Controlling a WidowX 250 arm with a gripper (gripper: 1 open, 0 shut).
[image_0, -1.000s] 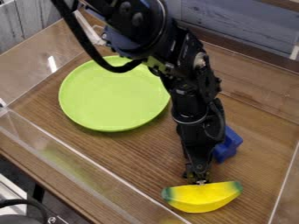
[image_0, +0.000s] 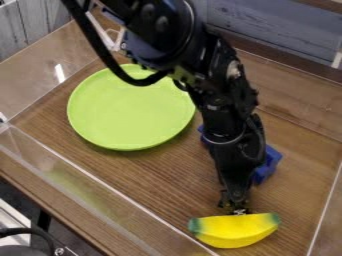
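Observation:
My black gripper (image_0: 234, 200) reaches down over the wooden surface, its tips low just behind a yellow banana-like toy (image_0: 234, 230) with green ends at the front right. Whether the fingers touch the toy is hard to tell; the dark fingers overlap one another in this view. A blue object (image_0: 267, 165) lies behind the gripper, partly hidden by it.
A green plate (image_0: 120, 115) sits at the left, behind the gripper. Clear walls border the wooden surface (image_0: 114, 180) at left and front. Bare wood shows at the back right.
The gripper has shifted slightly, and the yellow toy sits a little lower in view than before.

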